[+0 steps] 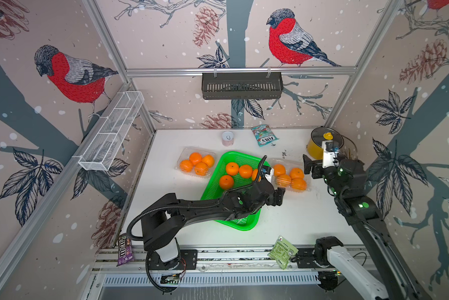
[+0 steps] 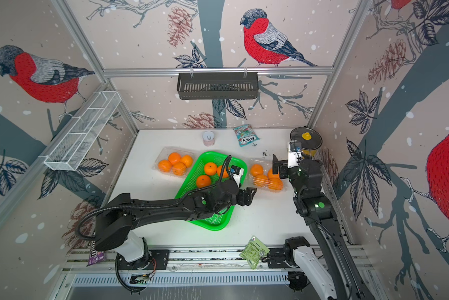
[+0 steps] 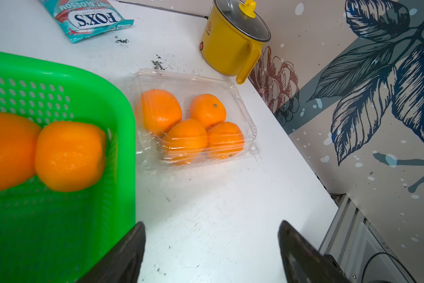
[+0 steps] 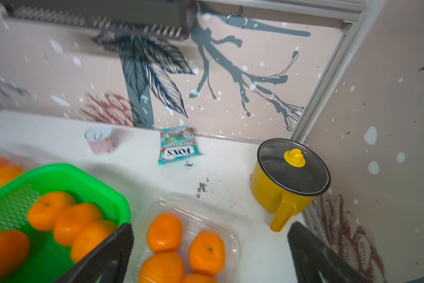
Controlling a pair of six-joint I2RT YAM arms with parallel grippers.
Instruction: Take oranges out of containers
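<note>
Several oranges lie in the green perforated basket (image 1: 249, 227), gathered in its back half; two oranges show close up in the left wrist view. To the basket's right, a clear plastic container (image 3: 242, 101) holds several oranges (image 3: 207, 111). Another clear container (image 1: 182, 156) with several oranges (image 1: 195, 157) stands on the left. My left gripper (image 1: 278, 196) is open just in front of the right container, its fingers empty. Right of that same container, my right gripper (image 1: 312, 167) hangs open with nothing between its fingers. My left arm covers part of the basket.
A yellow lidded pot (image 4: 268, 188) stands at the back right. A teal candy bag (image 1: 264, 135) and a small can (image 1: 227, 138) sit along the back. The white table is bare in front of the right container. A green packet (image 1: 283, 251) lies at the front edge.
</note>
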